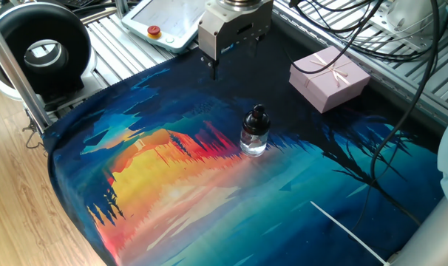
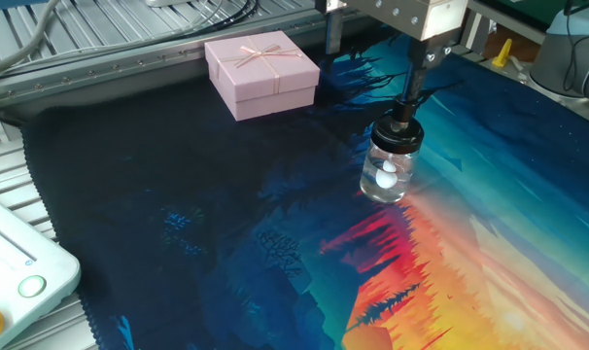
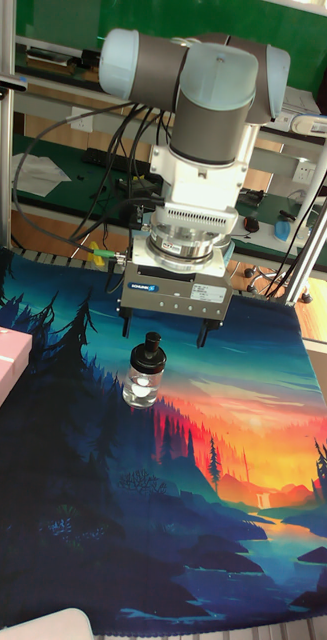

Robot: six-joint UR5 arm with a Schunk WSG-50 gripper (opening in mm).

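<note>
A small clear glass bottle (image 1: 254, 139) with a black cap stands upright on the printed cloth, clear liquid inside. A white spot shows in the bottle (image 2: 387, 173) in exterior view 2, perhaps a label or glare. High over the cloth hangs my gripper (image 3: 166, 332), its two dark fingers wide apart with nothing between them. One of the fingers (image 2: 412, 86) overlaps the cap in exterior view 2, but exterior view 1 shows the gripper (image 1: 234, 60) well apart from the bottle.
A pink gift box (image 2: 262, 86) with a ribbon lies near the cloth's edge. Black cables (image 1: 433, 52) hang at the right in exterior view 1. Beyond the cloth sits a tablet-like panel with a red button (image 1: 154, 32). Much of the cloth (image 2: 158, 194) is bare.
</note>
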